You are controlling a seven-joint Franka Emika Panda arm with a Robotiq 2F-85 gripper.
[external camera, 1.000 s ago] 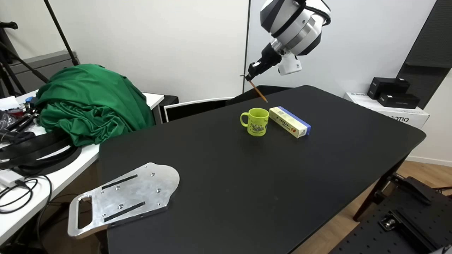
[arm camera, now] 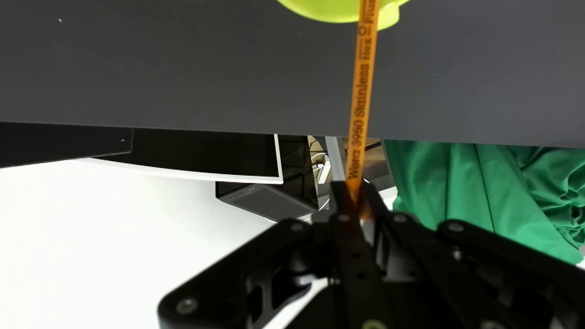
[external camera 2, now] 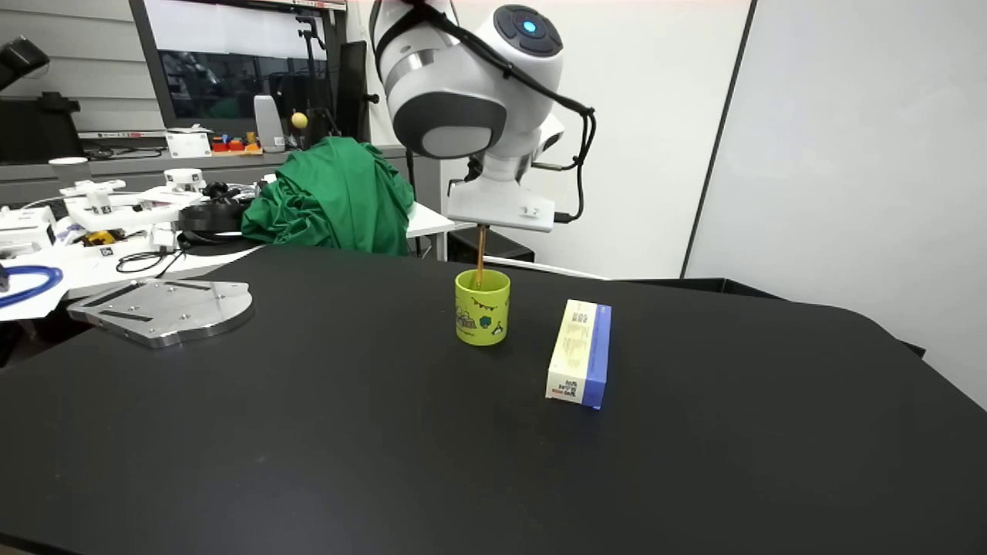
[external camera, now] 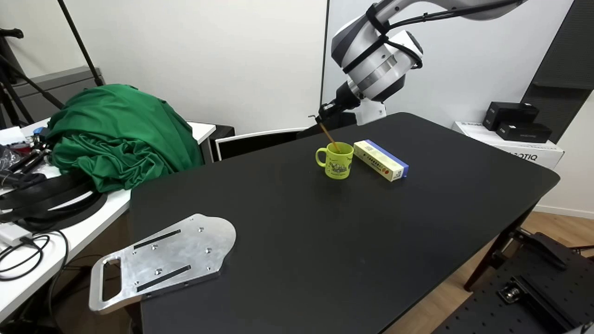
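My gripper is shut on an orange hex key (arm camera: 362,93), whose printed sleeve runs up the wrist view. In the first exterior view the hex key (external camera: 328,134) slants down from the fingers, its lower end inside the mouth of a yellow-green mug (external camera: 338,167). The second exterior view also has the hex key (external camera 2: 481,251) dipping into the mug (external camera 2: 481,319), its lower tip hidden by the wall. Upright on the black table, the mug stands clear below my gripper. Only a slice of the mug (arm camera: 329,8) shows in the wrist view.
A cream and blue box (external camera: 381,159) lies right beside the mug. Toward the table's left corner rests a flat metal plate (external camera: 177,253). Green cloth (external camera: 122,139) is heaped on the white side table. The front and right of the black table (external camera: 334,250) are bare.
My arm has come down and slightly left with the hex key. Its lower end was above and behind the mug and is now within the mug's mouth. The mug and box have not moved.
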